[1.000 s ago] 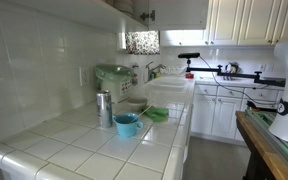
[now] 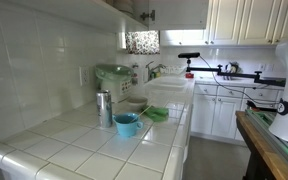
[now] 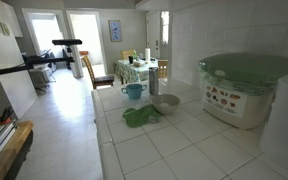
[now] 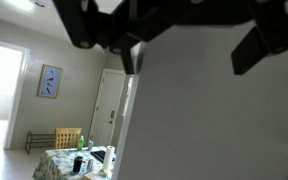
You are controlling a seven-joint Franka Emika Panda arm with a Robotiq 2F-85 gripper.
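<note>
My gripper shows only in the wrist view, as dark fingers along the upper edge, standing wide apart. It is open, and no object shows gripped between the fingers. A flat grey panel (image 4: 199, 120) fills much of that view behind them; whether they touch it cannot be told. On the white tiled counter stand a blue cup (image 2: 128, 125), with a thin stick in it, and a silver cylinder (image 2: 105, 108). A pale bowl (image 3: 165, 103) and a crumpled green cloth (image 3: 141, 116) lie close by.
Above the counter is an upper cabinet with a pale door panel (image 2: 184, 14). A white bin with a green lid (image 3: 246, 70) stands against the wall. A wooden-topped surface (image 2: 269, 148) is at the right. The counter's near part is clear.
</note>
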